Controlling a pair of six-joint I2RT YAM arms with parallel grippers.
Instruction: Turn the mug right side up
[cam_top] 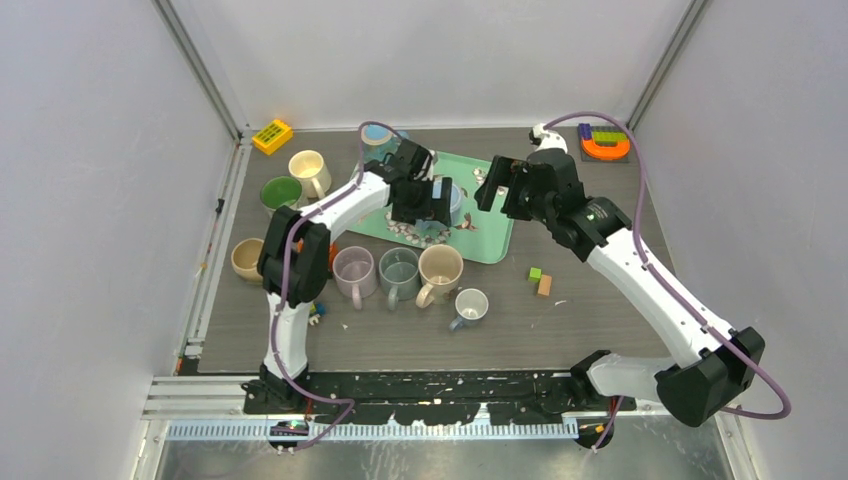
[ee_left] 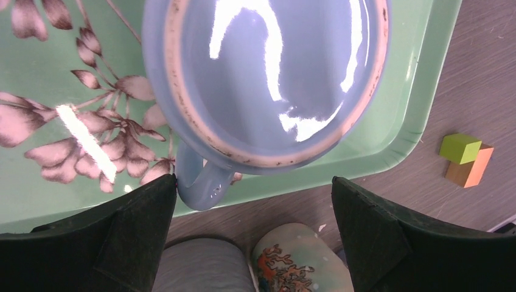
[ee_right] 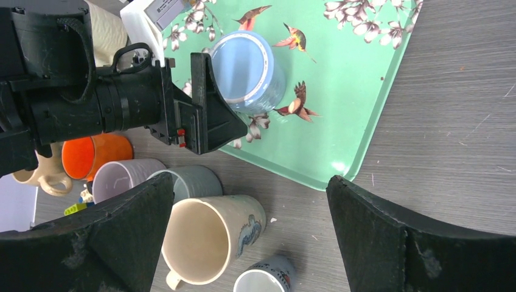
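A light-blue mug [ee_left: 268, 79] with a pinkish base ring stands upside down on the green floral tray [cam_top: 480, 240], its handle toward the lower left in the left wrist view. My left gripper hangs over it, open, one finger close beside the handle; in the top view it covers much of the mug. My right gripper is open and empty, held above the tray's right part, to the right of the mug [ee_right: 243, 67].
Several mugs [cam_top: 440, 270] stand in front of the tray. Green and orange blocks [cam_top: 543, 285] lie to the right. A blue cup [cam_top: 376, 135] is at the back. The table's front right is fairly clear.
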